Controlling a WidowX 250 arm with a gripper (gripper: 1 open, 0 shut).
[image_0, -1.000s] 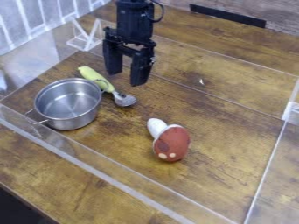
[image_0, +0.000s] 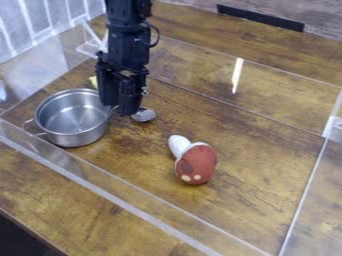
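Note:
My black gripper (image_0: 122, 92) hangs from the top of the camera view, low over the wooden surface just right of the steel pot (image_0: 74, 118). It covers most of a yellow-green item (image_0: 96, 82), whose silver end (image_0: 144, 116) shows beside it. Whether the fingers hold anything is hidden. A red-brown and white toy (image_0: 195, 163) lies to the front right.
Clear low walls (image_0: 245, 68) surround the work area. The wooden surface (image_0: 261, 150) is mostly free on the right and at the back.
My gripper has moved down and left, from above and right of the yellow-green item to over it beside the pot. The toy is unmoved, but the pot has shifted slightly left.

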